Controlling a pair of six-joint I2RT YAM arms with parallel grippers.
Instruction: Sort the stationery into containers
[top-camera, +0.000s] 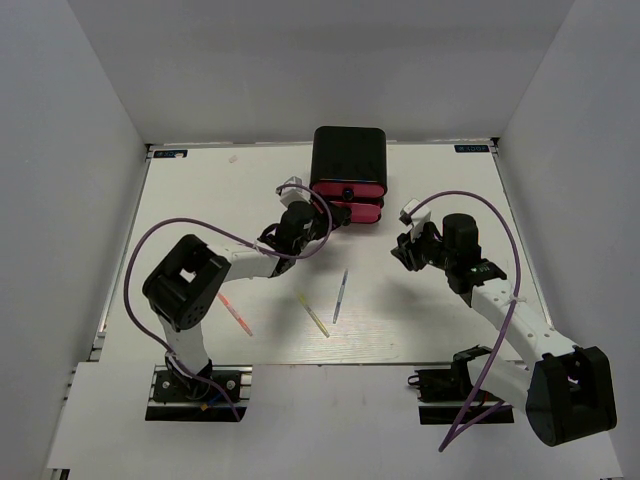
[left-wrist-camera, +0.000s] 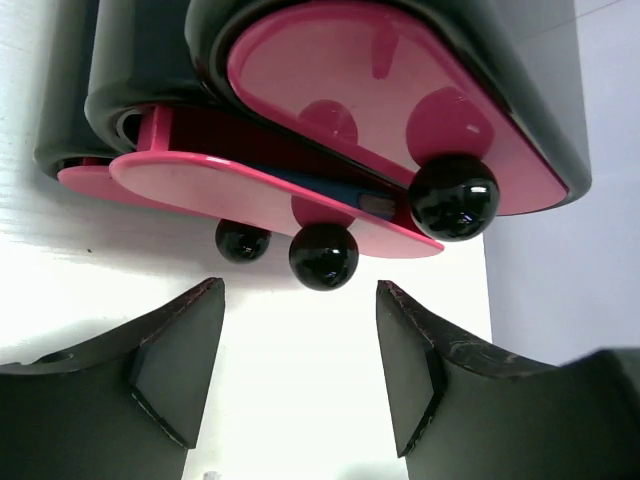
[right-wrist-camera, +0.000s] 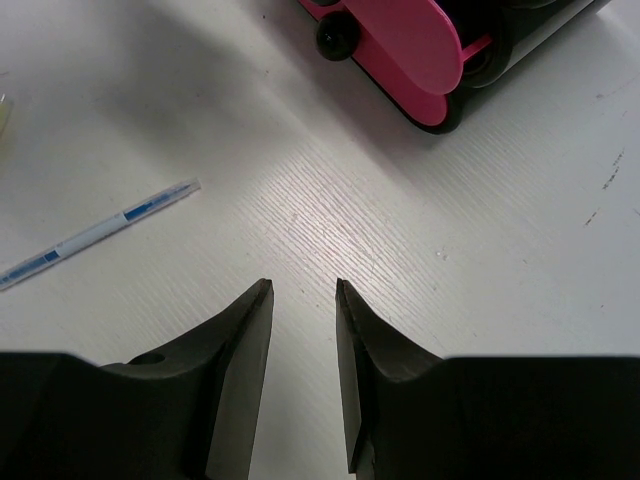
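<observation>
The black organizer (top-camera: 349, 150) has pink drawers. Its middle drawer (left-wrist-camera: 210, 185) is slightly out, with a blue item inside. My left gripper stands open just before that drawer's black knob (left-wrist-camera: 323, 256), not holding it. My right gripper is over the table to the right, fingers part open with nothing between them. A white-and-blue pen (right-wrist-camera: 100, 230), a yellow pen (top-camera: 312, 314) and a red pen (top-camera: 236, 316) lie on the white table.
Grey walls (top-camera: 560, 120) bound the table at back and sides. The table (top-camera: 200, 170) is clear at the back left and to the right of the organizer.
</observation>
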